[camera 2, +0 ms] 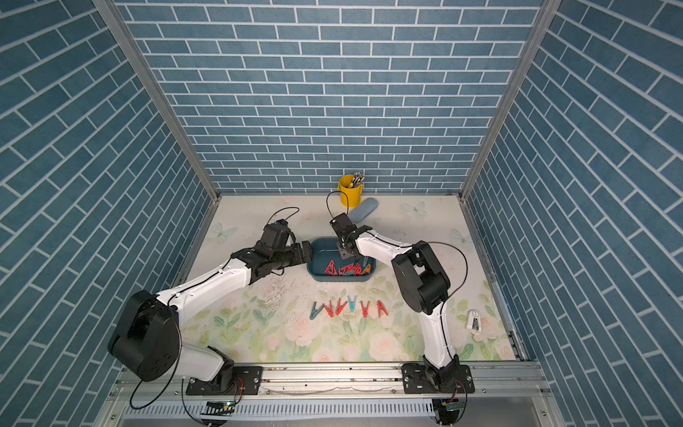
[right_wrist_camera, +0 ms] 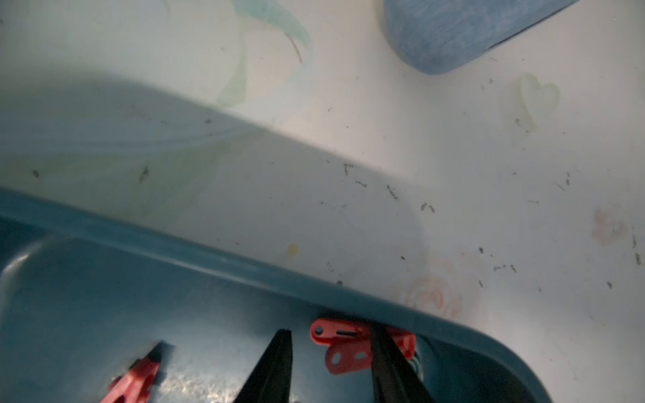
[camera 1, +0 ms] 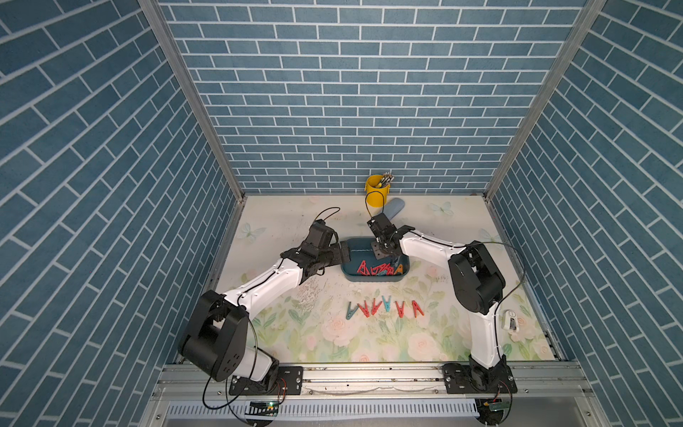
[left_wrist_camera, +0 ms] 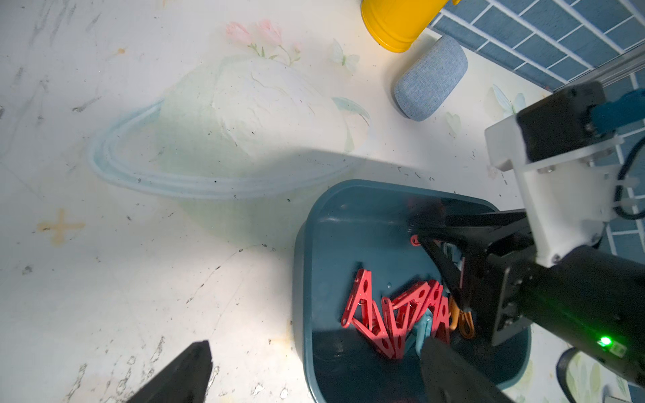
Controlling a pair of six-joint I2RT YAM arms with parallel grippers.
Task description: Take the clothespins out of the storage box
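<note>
A dark teal storage box (left_wrist_camera: 307,282) holds several red, blue and orange clothespins (left_wrist_camera: 362,295), mostly in its front part. My right gripper is inside the box near the back wall, its fingers part open beside a red clothespin lying against that wall. Whether anything is between them is not clear; they appear empty. My left gripper stands open at the box's left side, nothing between its fingers. A row of loose clothespins (camera 1: 400,309) in red, teal and light blue lies on the table in front of the box.
A yellow bucket with utensils (camera 2: 349,192) stands at the back wall, with a grey-blue oblong object (left_wrist_camera: 430,79) beside it behind the box. A small white object (camera 1: 510,321) lies at the front right. The table is clear on the left.
</note>
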